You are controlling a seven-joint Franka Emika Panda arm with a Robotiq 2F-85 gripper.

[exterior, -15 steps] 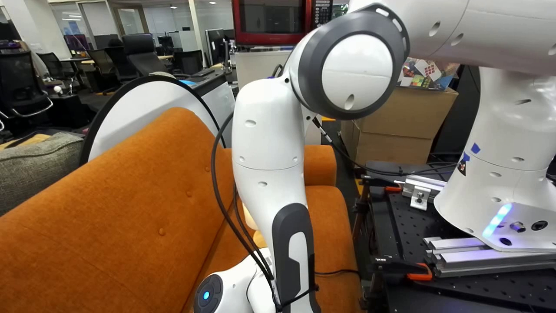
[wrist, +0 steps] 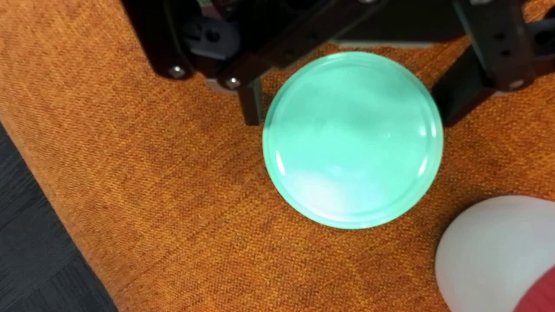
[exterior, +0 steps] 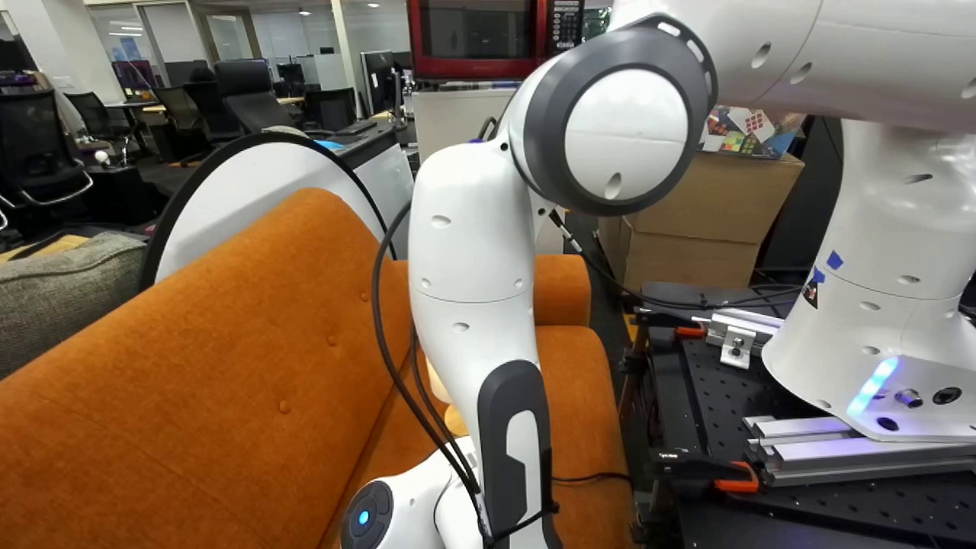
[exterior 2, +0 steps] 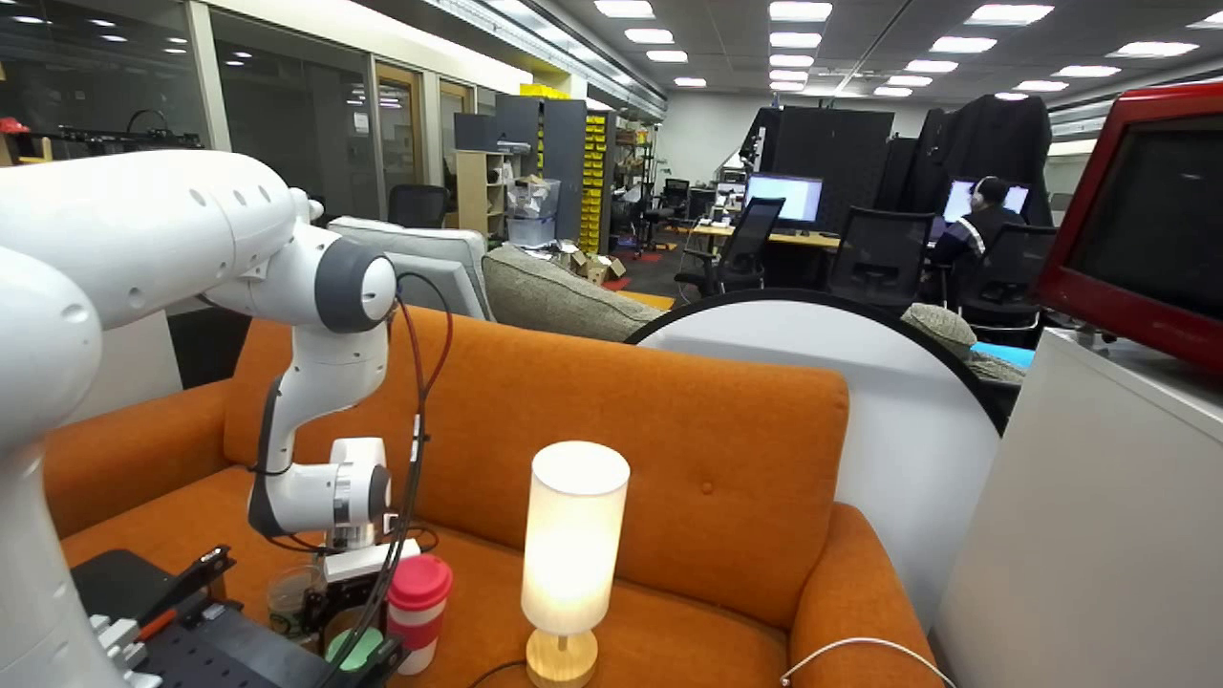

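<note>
In the wrist view a round, glossy mint-green top (wrist: 354,140) lies between the fingers of my gripper. The black fingers stand wide apart, one on each side of it. A thin strip of orange shows between the left finger and the green rim; the right finger (wrist: 460,96) is right at the opposite edge. From exterior view 2 the gripper (exterior 2: 350,625) is low over the couch seat, partly behind cables, with the green top (exterior 2: 355,649) beneath it. The arm hides the gripper in exterior view 1.
A white cup with a red lid (exterior 2: 419,583) stands close beside the gripper, and a clear cup (exterior 2: 293,598) is on its other side. A lit lamp (exterior 2: 575,539) stands farther right on the orange couch (exterior 2: 688,482). Cables hang along the arm.
In exterior view 1 the arm's elbow and upper link sit very slightly lower than a second ago. Little else differs.
</note>
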